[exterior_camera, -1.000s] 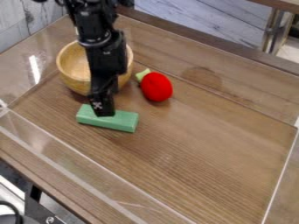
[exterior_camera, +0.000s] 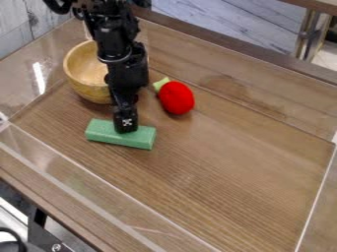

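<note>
A black robot gripper hangs down over a green rectangular block that lies on the wooden table, its fingertips at the block's back edge. The gripper is open; whether the fingertips touch the block is hard to tell. Behind the arm, a yellow-orange bowl sits at the upper left, partly hidden by the arm. A red oval object with a pale green piece beside it lies to the right of the gripper.
The wooden table is clear across the right and front. A pale grey wall stands at the far left, and a shelf or rail edge shows at the top right.
The gripper moved down slightly over the green block. The block, bowl and red object look unmoved.
</note>
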